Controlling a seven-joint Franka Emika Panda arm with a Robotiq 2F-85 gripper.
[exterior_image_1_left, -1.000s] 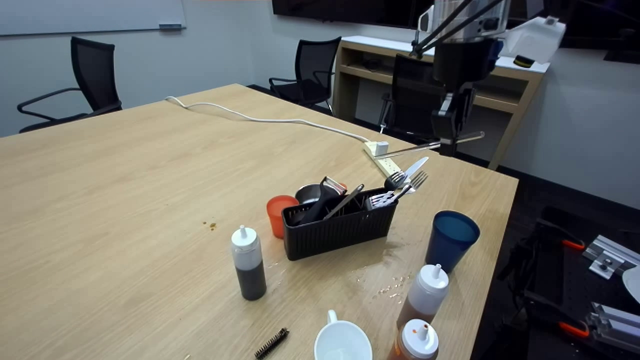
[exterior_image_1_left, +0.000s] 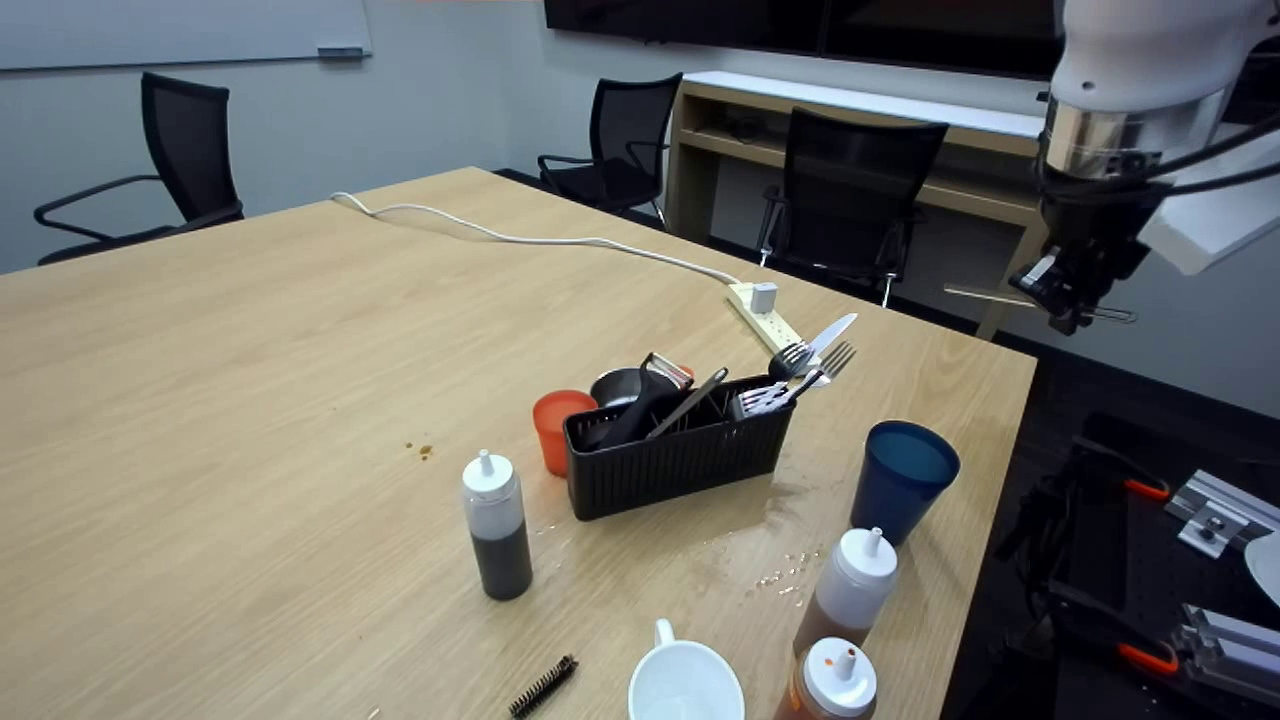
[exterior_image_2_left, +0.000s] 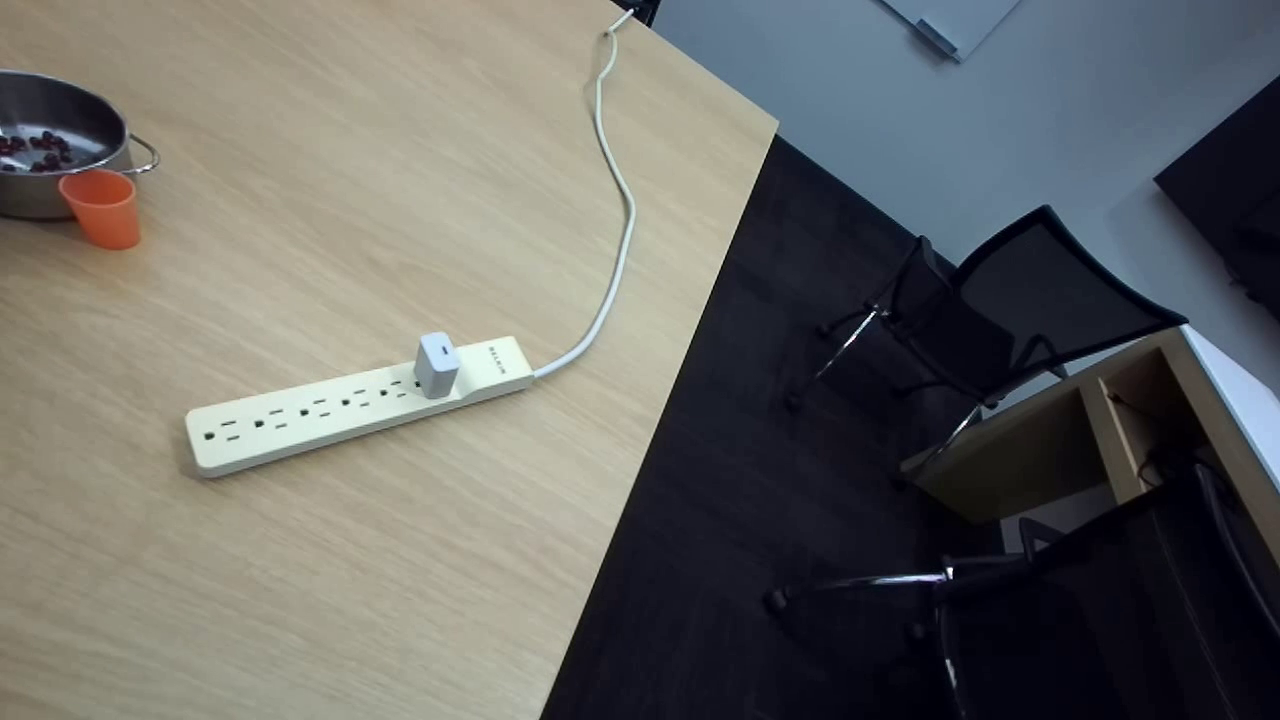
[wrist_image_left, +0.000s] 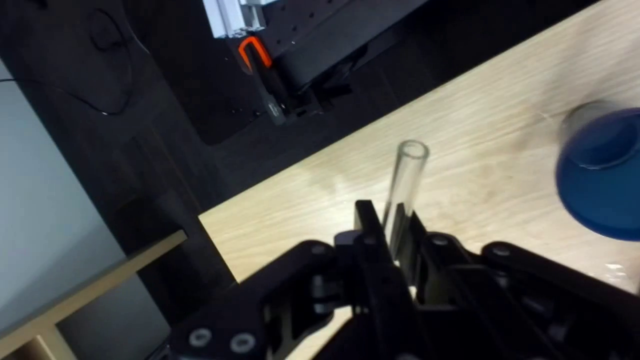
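Observation:
My gripper is shut on a clear, hollow glass tube (wrist_image_left: 408, 168), whose open round end points away from the fingers in the wrist view. In the first exterior view, the gripper (exterior_image_1_left: 1058, 294) hangs at the upper right, high over or just past the table's right edge. There the tube (exterior_image_1_left: 990, 295) lies roughly level and sticks out on both sides of the fingers. A dark blue cup (exterior_image_1_left: 906, 474) stands on the table below and to the left of the gripper, apart from the tube. Neither gripper nor tube shows in the second exterior view.
A black basket of utensils (exterior_image_1_left: 684, 462) sits mid-table, with an orange cup (exterior_image_1_left: 561, 420) beside it. Squeeze bottles (exterior_image_1_left: 849, 588) and a white mug (exterior_image_1_left: 686, 684) are at the front. Behind the basket lies a power strip (exterior_image_2_left: 360, 408). The table's far left is mostly clear.
The arm has swung right, away from above the power strip and toward the table's right edge. The tube has travelled with it, still held. Objects on the table look unmoved.

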